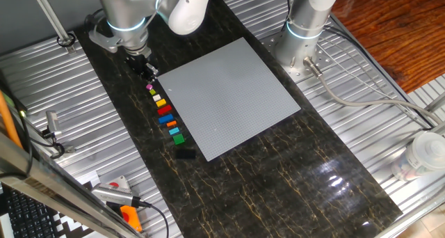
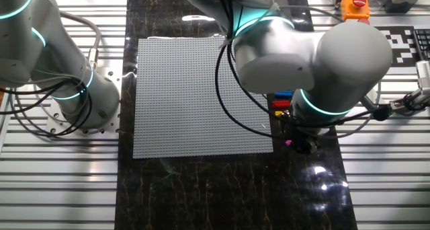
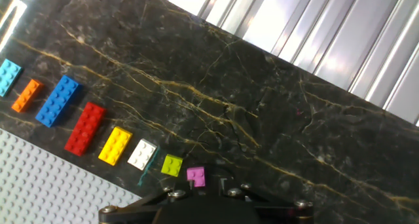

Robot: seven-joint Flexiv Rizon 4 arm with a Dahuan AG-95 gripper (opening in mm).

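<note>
Near the far left corner of the grey baseplate point(image 1: 229, 99), my gripper point(image 1: 151, 78) hangs low over the dark marble table. In the wrist view the gripper shows its two fingertips apart, with no brick visibly held between them. A small pink brick point(image 3: 196, 176) lies by the left fingertip, at the end of a row. Along that row come a lime brick point(image 3: 171, 165), a white one point(image 3: 142, 154), a yellow one point(image 3: 115, 146), a red one point(image 3: 85, 128), a blue one point(image 3: 57, 101), an orange one point(image 3: 27, 95) and a light blue one point(image 3: 8, 77).
A green brick point(image 1: 179, 139) and a black piece point(image 1: 185, 154) end the row. The baseplate is bare. My arm's base point(image 1: 295, 46) stands across the plate. Open marble point(image 1: 278, 189) lies at the near end; ribbed metal point(image 3: 314, 27) borders the table.
</note>
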